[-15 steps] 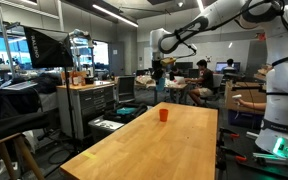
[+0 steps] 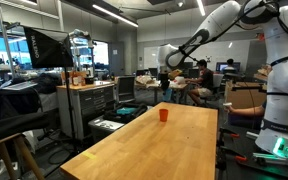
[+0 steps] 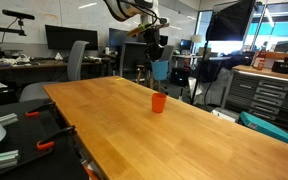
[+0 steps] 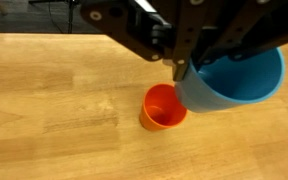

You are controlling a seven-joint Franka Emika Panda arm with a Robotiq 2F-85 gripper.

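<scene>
An orange cup [image 3: 158, 103] stands upright on the wooden table, its open top seen from above in the wrist view. A blue cup [image 3: 160, 70] hangs in the air above it, held by my gripper [image 3: 155, 53]. In the wrist view the blue cup [image 4: 234, 82] fills the right side, its wall caught between my shut fingers. There the orange cup [image 4: 164, 105] appears just left of the blue one and partly behind it. Clear space shows between the two cups in the second exterior view.
The wooden table [image 2: 134, 151] is bare around the orange cup, with wide free room toward the front. Behind it stand a tool cabinet [image 3: 251, 91] and a black panel on a stand [image 2: 46, 48], both off the tabletop.
My gripper has shifted a little to the right and lower in the first exterior view, carrying the blue cup along. The orange cup has stayed where it was.
</scene>
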